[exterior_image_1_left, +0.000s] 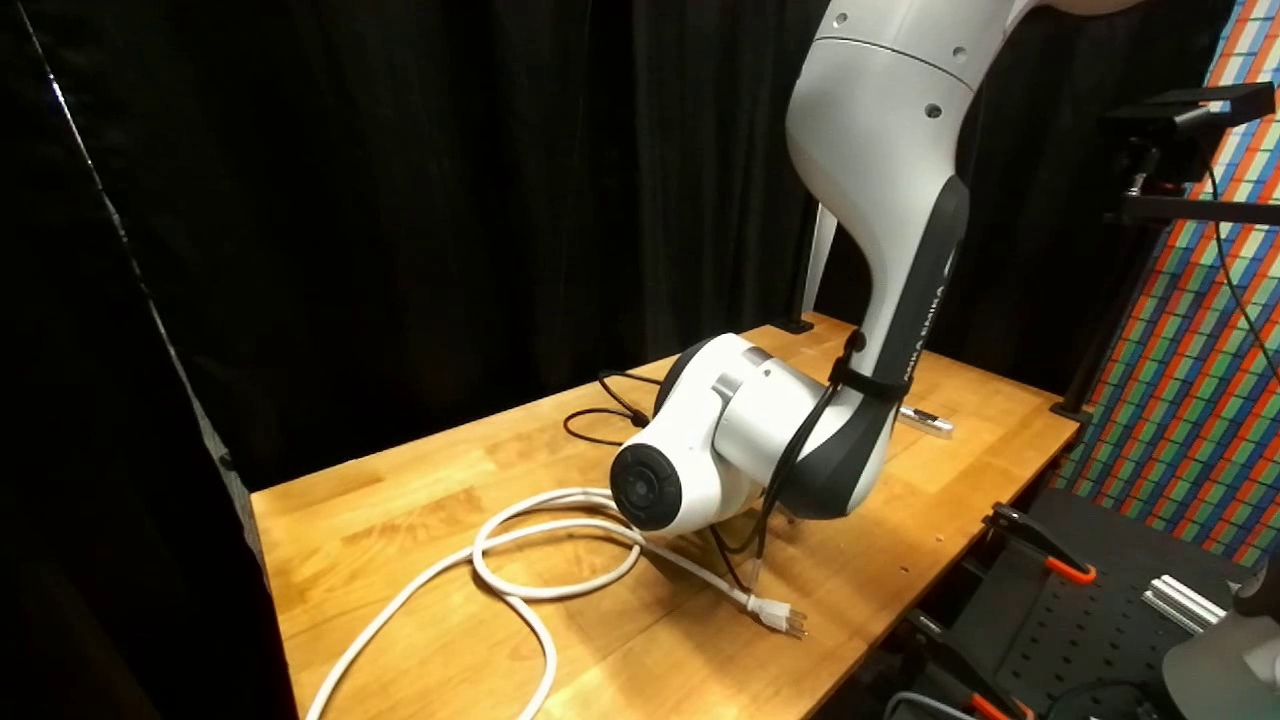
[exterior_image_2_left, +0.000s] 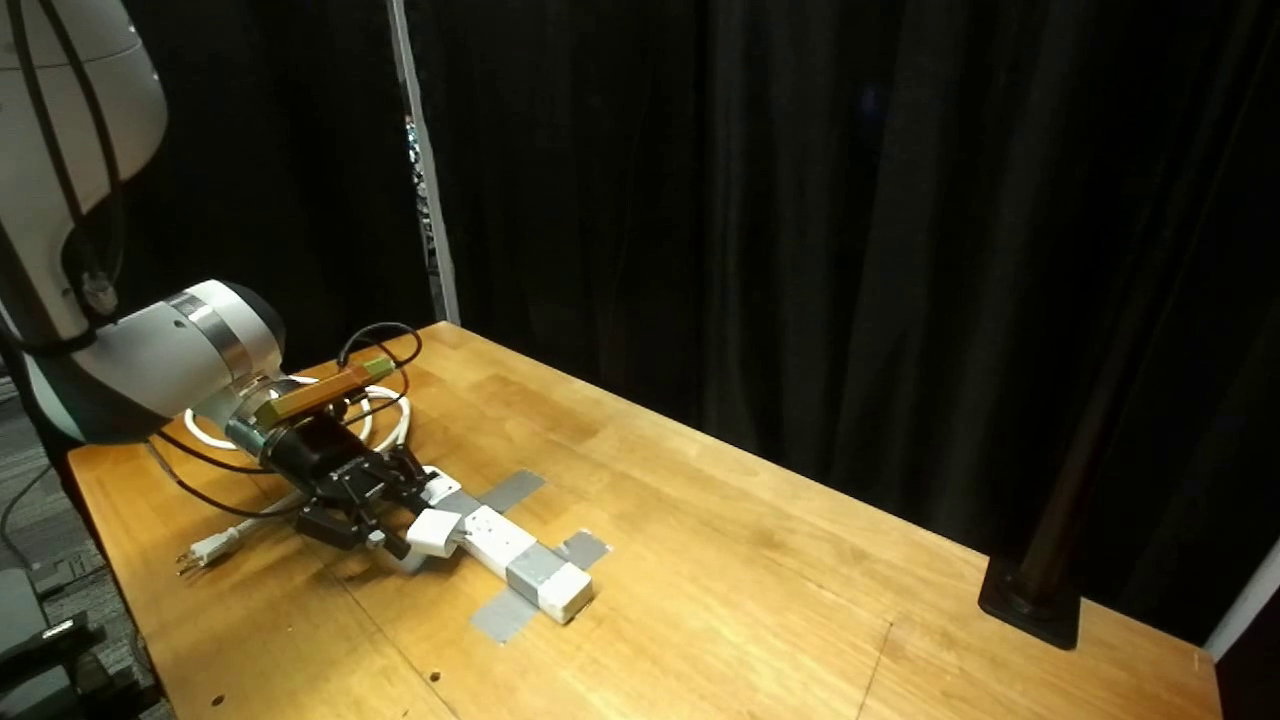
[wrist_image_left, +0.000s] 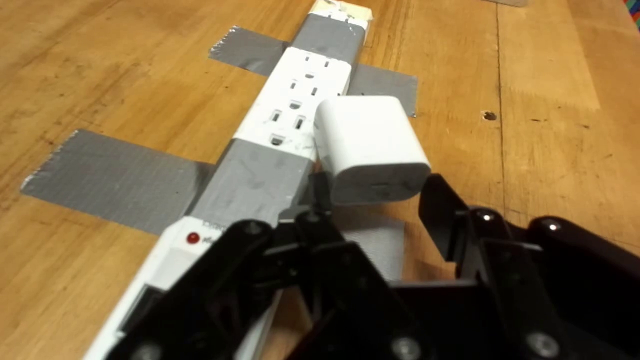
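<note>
A white, block-shaped charger (wrist_image_left: 375, 132) sits between the fingertips of my gripper, which is shut on it. In the wrist view the charger overlaps the right edge of a white power strip (wrist_image_left: 273, 120), close to its sockets; whether the two touch, I cannot tell. Exterior view 2 has the charger (exterior_image_2_left: 434, 532) at the near side of the power strip (exterior_image_2_left: 494, 540), with my gripper (exterior_image_2_left: 408, 528) reaching in from the left. The charger's prongs are hidden. In exterior view 1 the arm blocks both gripper and charger.
Grey tape (wrist_image_left: 114, 180) fixes the strip to the wooden table (exterior_image_2_left: 744, 576). Behind the wrist lies the strip's coiled white cord (exterior_image_1_left: 564, 588) with its plug (exterior_image_1_left: 777, 616). At the right stands a black post base (exterior_image_2_left: 1029, 606); the tabletop between is clear.
</note>
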